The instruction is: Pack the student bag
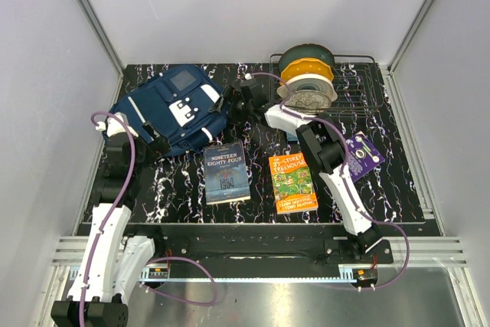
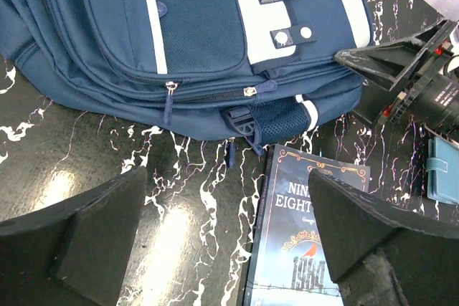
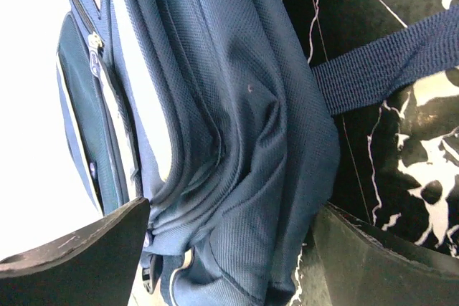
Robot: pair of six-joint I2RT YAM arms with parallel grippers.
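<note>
A navy student bag (image 1: pixel 172 105) lies flat at the back left, its front pocket and white straps facing up. My right gripper (image 1: pixel 220 103) is at the bag's right end, open, with the bag's fabric (image 3: pixel 244 155) between its parted fingers. Above the counter by the bag's near left edge, my left gripper (image 1: pixel 157 139) stands open and empty. The dark blue book "Nineteen Eighty-Four" (image 1: pixel 227 174) lies in front of the bag. To its right lies the orange "Treehouse" book (image 1: pixel 292 183), and a purple book (image 1: pixel 363 155) is at the far right.
A wire rack (image 1: pixel 356 86) holding a green, a yellow and a white dish stands at the back right. A light blue item (image 2: pixel 443 170) is mostly hidden under my right arm in the top view. Bare counter shows between the books.
</note>
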